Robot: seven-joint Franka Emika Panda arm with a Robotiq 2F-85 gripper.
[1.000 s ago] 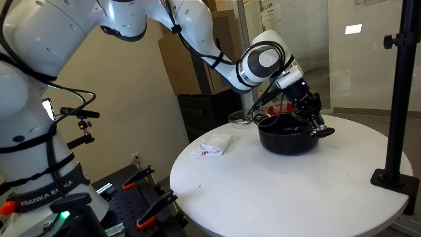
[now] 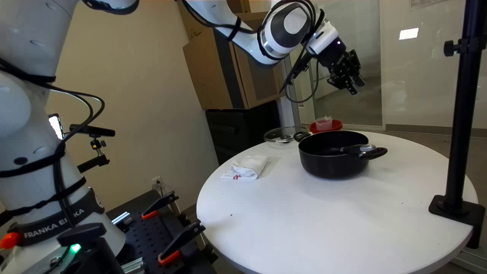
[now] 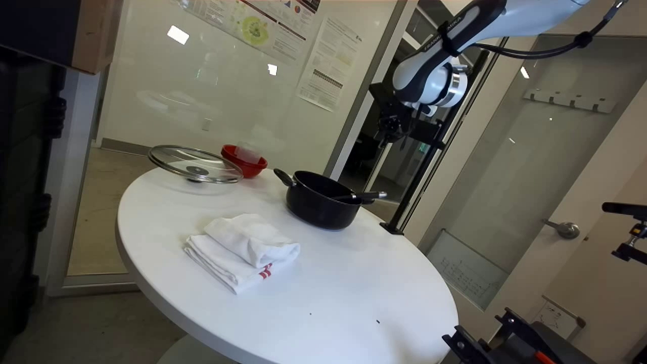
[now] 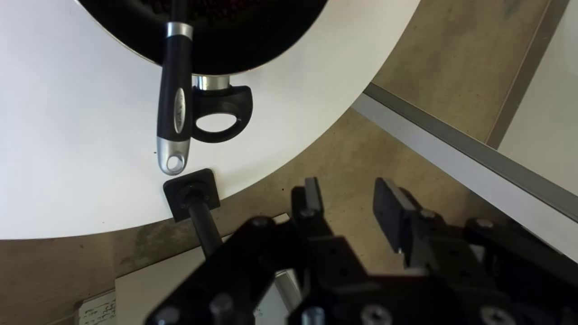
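A black pot (image 2: pixel 329 163) stands on the round white table, with a utensil (image 4: pixel 177 92) leaning in it. The utensil's black and silver handle rests over the rim beside the pot's loop handle (image 4: pixel 238 113). Dark red bits show on the pot's floor in the wrist view. High above the table, clear of the pot, hangs my gripper. Its fingers (image 4: pixel 391 208) stand apart, and only floor shows between them. In exterior view 2 the gripper (image 3: pixel 388 136) is dark and small, up beyond the pot.
A folded white cloth (image 3: pixel 242 248) lies on the table. A glass lid (image 3: pixel 197 165) and a red bowl (image 3: pixel 245 163) sit toward the far side. The black pole (image 2: pixel 456 137) is clamped at the table edge near the pot. The table's front half is clear.
A second ago my gripper was down at the utensil's handle by the pot rim. It has risen well above, and the utensil stays in the pot.
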